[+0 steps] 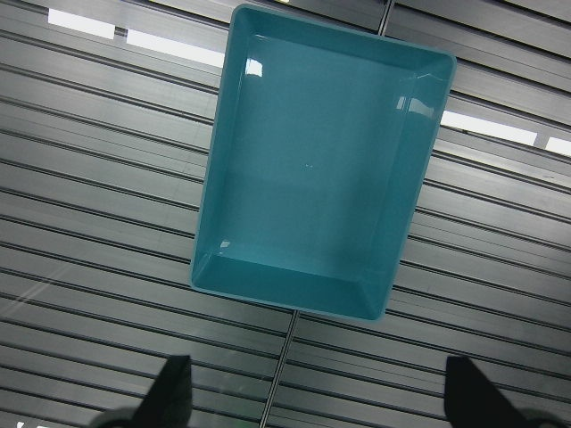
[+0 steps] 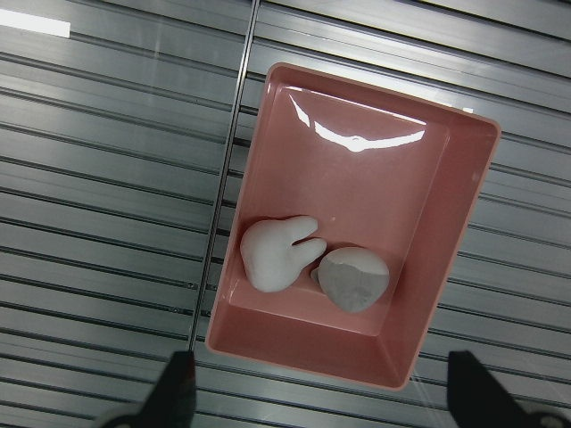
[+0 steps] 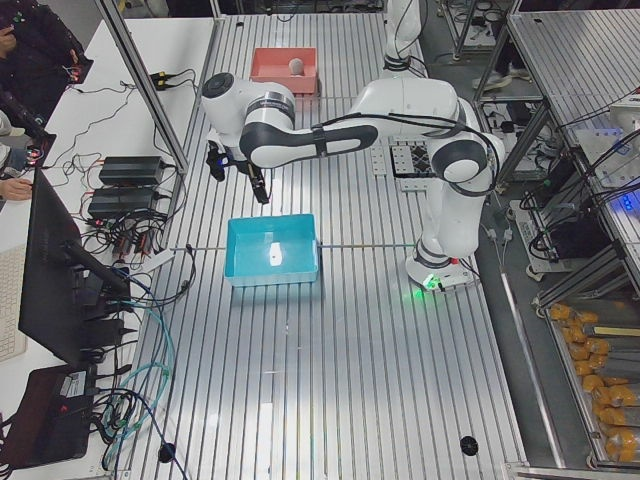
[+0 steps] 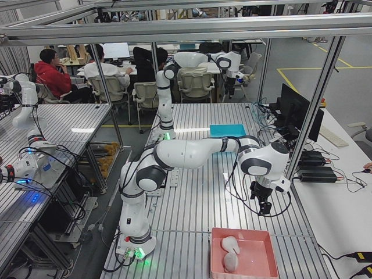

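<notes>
An empty teal bin [image 3: 271,252] lies on the slatted metal table, seen from above in the left wrist view [image 1: 308,165]. A pink bin [image 2: 357,178] holds a white soft toy [image 2: 268,254] and a rounded white-grey object [image 2: 352,279], side by side at one end. My left gripper [image 3: 236,170] hangs above the table beside the teal bin; its fingertips are at the bottom edge of the left wrist view, wide apart with nothing between. My right gripper [image 4: 261,200] hangs above the table near the pink bin, its fingertips likewise wide apart at the bottom of the right wrist view.
An aluminium frame post [image 4: 308,110], monitors, black power boxes [image 3: 130,171] and many cables line the side by the white desk. Perforated plates [image 3: 410,160] lie by the arm bases. The table in front of the teal bin in the camera left view is clear.
</notes>
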